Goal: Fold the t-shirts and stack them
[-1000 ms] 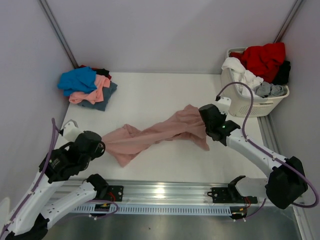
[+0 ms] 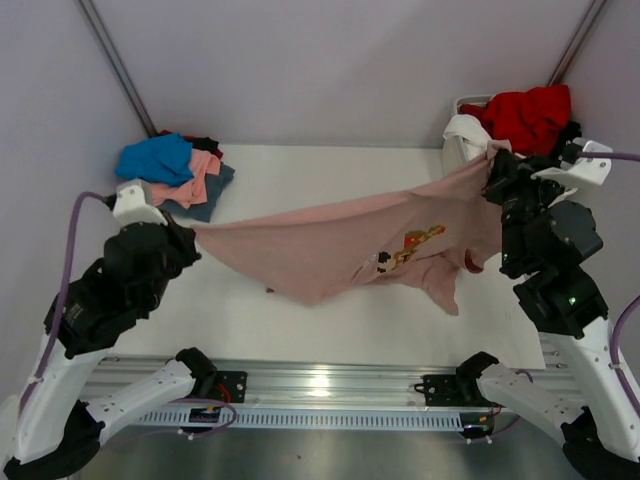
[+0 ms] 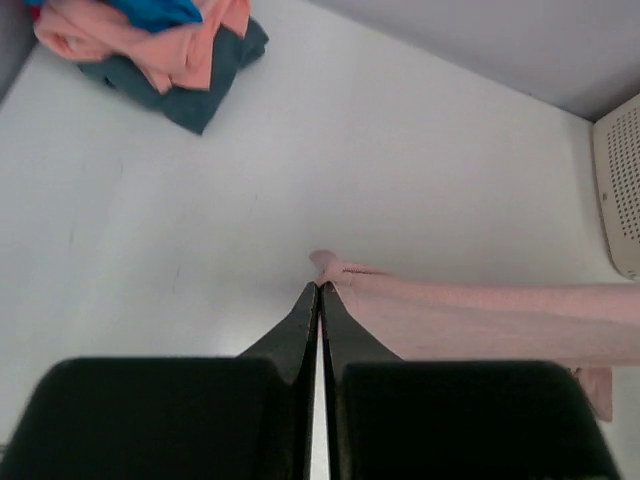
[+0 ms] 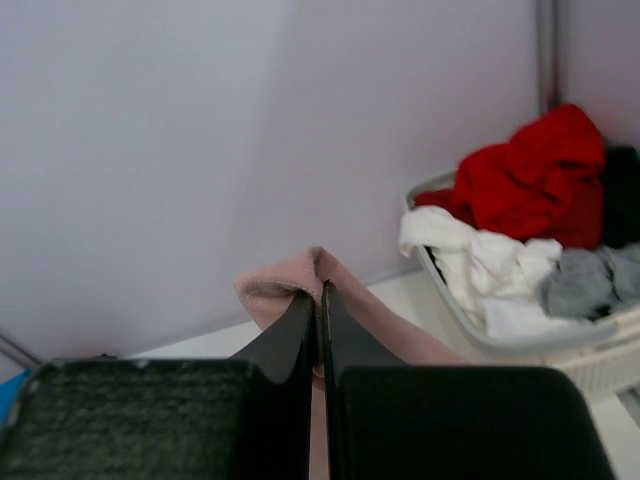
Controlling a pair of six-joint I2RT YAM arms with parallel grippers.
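A pink t-shirt (image 2: 340,240) with a cartoon print hangs stretched between my two grippers, its top edge rising toward the right. My left gripper (image 2: 194,236) is shut on one end of it; in the left wrist view a small tuft of pink cloth (image 3: 345,270) pokes out beyond the fingertips. My right gripper (image 2: 497,165), held higher, is shut on the other end, and pink fabric (image 4: 275,285) drapes from its tips in the right wrist view. The shirt's lower part sags over the white table, and whether it touches there is hard to tell.
A pile of clothes (image 2: 185,175), blue, pink and grey-green, lies at the table's back left. At the back right stands a white basket (image 4: 440,285) heaped with red, white, grey and black garments, partly behind my right arm. The table's back middle is bare.
From a bunched strip low over the table, the shirt has been raised and spread, showing its print. My right gripper moved right and up; the left one rose slightly.
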